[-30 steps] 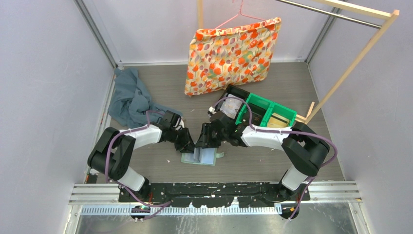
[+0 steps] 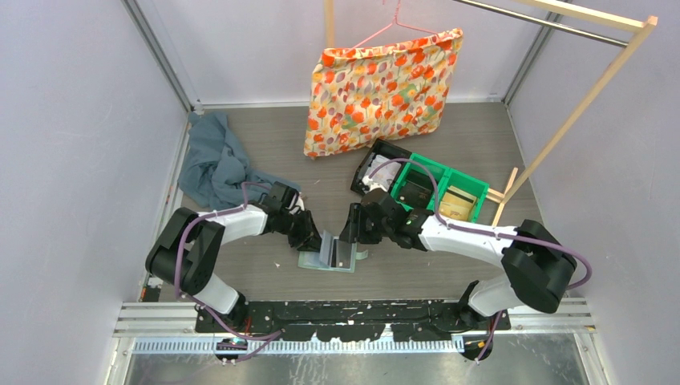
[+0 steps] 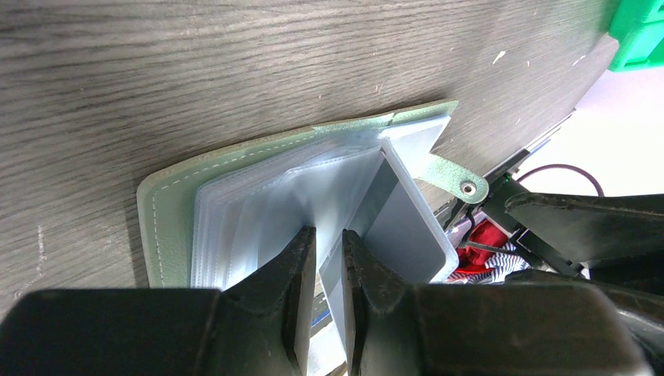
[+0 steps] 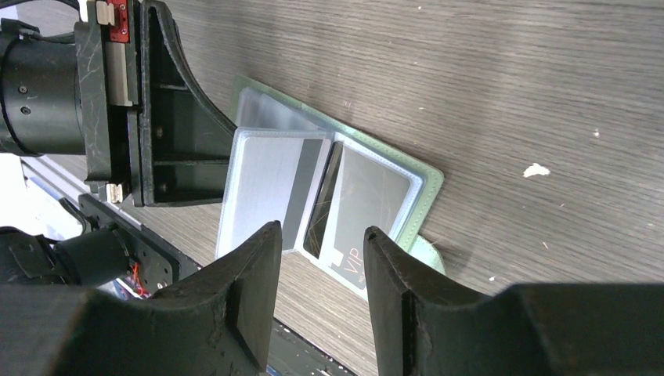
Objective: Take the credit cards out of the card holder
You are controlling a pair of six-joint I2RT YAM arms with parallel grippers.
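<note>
The pale green card holder (image 2: 309,262) lies open on the table, with clear plastic sleeves (image 4: 266,172) standing partly lifted and a grey card (image 4: 364,205) marked "VIP" in a sleeve on the right half. My left gripper is open, its fingertips at the lifted sleeves; whether a sleeve edge sits between them is hard to tell. My right gripper is open above the right half, near the VIP card, holding nothing.
Behind my right arm are green bins (image 2: 449,183) and a black bin (image 2: 373,152). A blue cloth (image 2: 216,160) lies at back left, and a floral bag (image 2: 377,96) hangs at the back. The table around the holder is clear.
My right gripper has moved rightward, uncovering more of the holder's right half, where a card now shows. The left arm has stayed nearly still.
</note>
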